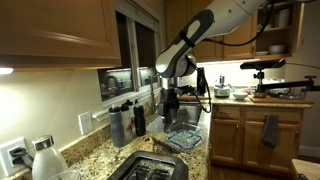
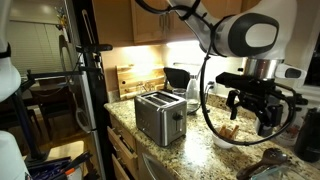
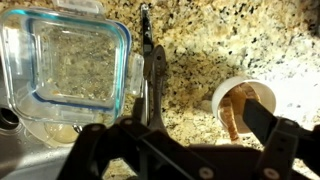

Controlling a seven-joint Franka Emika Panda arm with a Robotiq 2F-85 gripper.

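Observation:
My gripper shows at the bottom of the wrist view, its two dark fingers wide apart and nothing between them. Toward the right finger stands a white cup (image 3: 232, 84) holding brown sticks (image 3: 228, 119); that finger overlaps part of it in the picture. Exterior view 2 has the gripper (image 2: 249, 117) above the counter, close over the white cup (image 2: 228, 141). From exterior view 1 the gripper (image 1: 171, 106) is small and hangs over the counter near the sink.
A clear glass container (image 3: 72, 60) lies by the sink at the left of the wrist view, with dark utensils (image 3: 154, 75) beside it. A toaster (image 2: 162, 117) stands on the counter. Tall bottles (image 1: 117, 128) line the wall.

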